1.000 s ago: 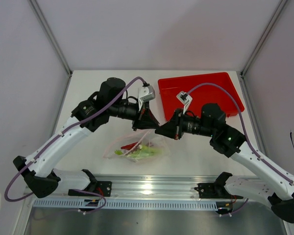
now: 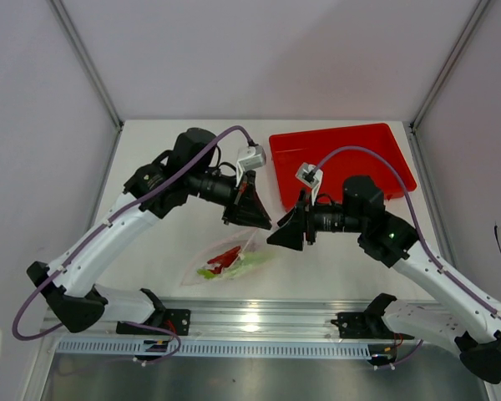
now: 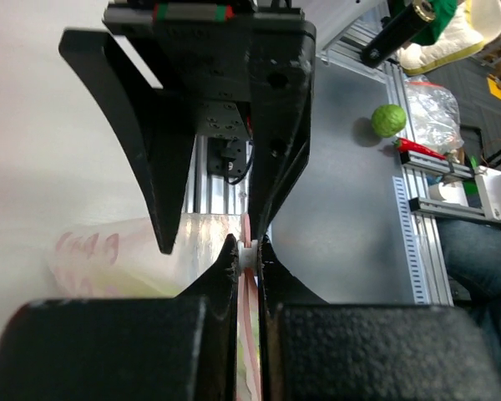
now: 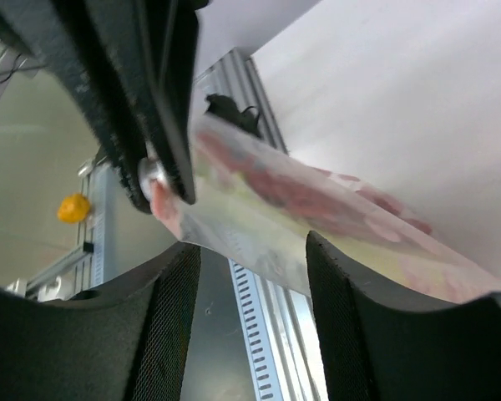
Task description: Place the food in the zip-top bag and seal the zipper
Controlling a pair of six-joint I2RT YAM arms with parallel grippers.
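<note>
The zip top bag (image 2: 225, 263), with red and green food inside, hangs beneath the grippers in the top view. My left gripper is shut on the bag's pink zipper edge. My right gripper is part open just beside it; in the right wrist view the bag's edge (image 4: 359, 234) passes behind its fingertips, and whether it touches them is unclear. The bag's translucent body (image 3: 125, 255) also shows below the right gripper in the left wrist view.
A red tray (image 2: 342, 142) lies at the back right. The white table (image 2: 142, 234) is clear left of the bag. A metal rail (image 2: 250, 317) runs along the front edge.
My right gripper has parted slightly from the left and its fingers have spread. The bag and food have shifted a little beneath them.
</note>
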